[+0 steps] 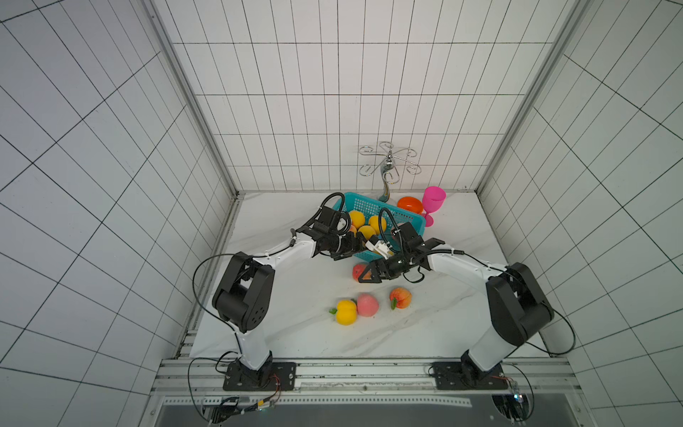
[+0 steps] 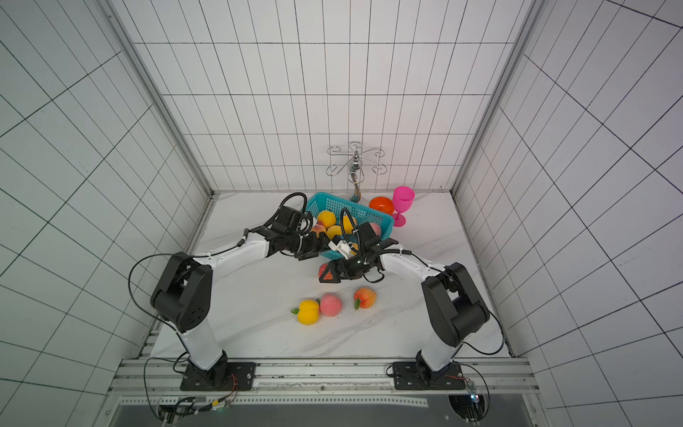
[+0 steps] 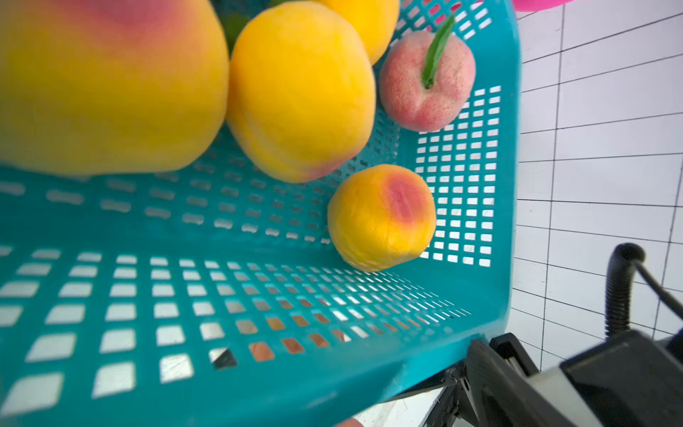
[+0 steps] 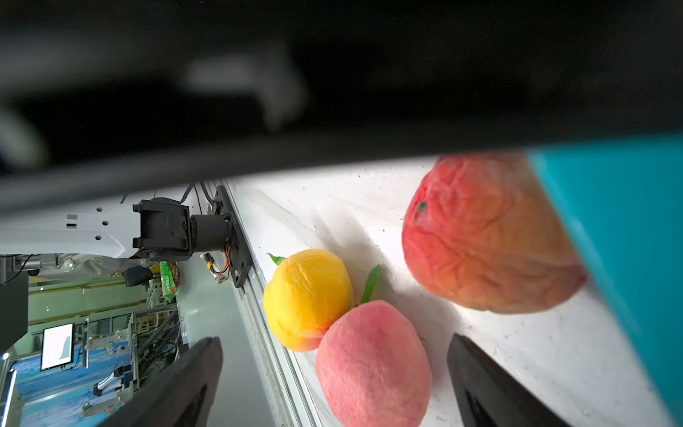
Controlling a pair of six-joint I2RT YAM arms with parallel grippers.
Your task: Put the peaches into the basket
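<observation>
The teal basket stands near the back, holding several yellow peaches and a pink peach. My left gripper is open at the basket's front-left side; one of its fingers shows at the bottom right of its own wrist view. My right gripper hangs open before the basket, over a red peach that lies beside the basket wall. Its fingers stand wide apart in the right wrist view, with nothing gripped. Nearer the front lie a yellow peach, a pink peach touching it, and an orange-red peach.
Behind the basket's right end are an orange-red bowl and a pink goblet. A metal stand rises at the back. The two grippers are very close together. Bare table lies at the left and right.
</observation>
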